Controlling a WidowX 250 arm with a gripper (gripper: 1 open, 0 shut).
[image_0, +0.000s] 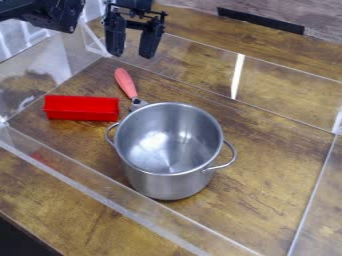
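My black gripper (134, 42) is at the top left of the camera view, raised over the back of the wooden table, its fingers open and apart. Below it lies a utensil with a red handle (124, 83), its lower end near the rim of a large steel pot (173, 160). A red box (80, 108) lies left of the pot. The pot has two loop handles and looks empty inside.
Clear panels border the work area on the wooden table (267, 170). The right side and back right of the table are free.
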